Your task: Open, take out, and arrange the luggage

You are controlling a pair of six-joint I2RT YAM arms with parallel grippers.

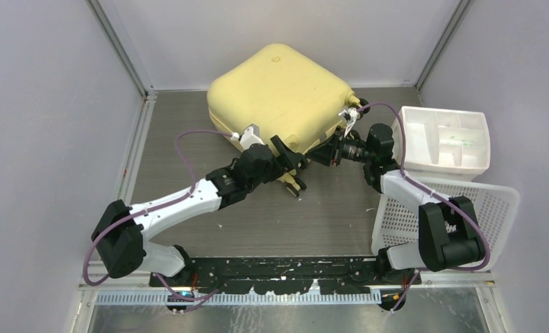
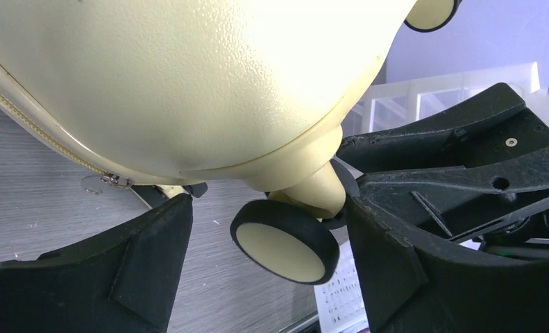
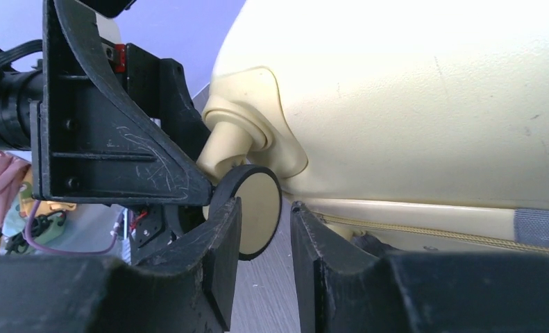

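A cream suitcase lies at the back centre, its wheeled end toward me and a zipper along its edge. My left gripper stands open at the lower wheel corner; in the left wrist view a black-tyred wheel sits between its fingertips. My right gripper is just right of that corner. In the right wrist view the zipper runs beyond its fingers, which are fairly close together, a small gap between them, with a wheel behind the left one.
A white compartment bin stands at the back right, above a perforated white basket. Bare floor lies in front of the suitcase. Grey walls bound the left, back and right.
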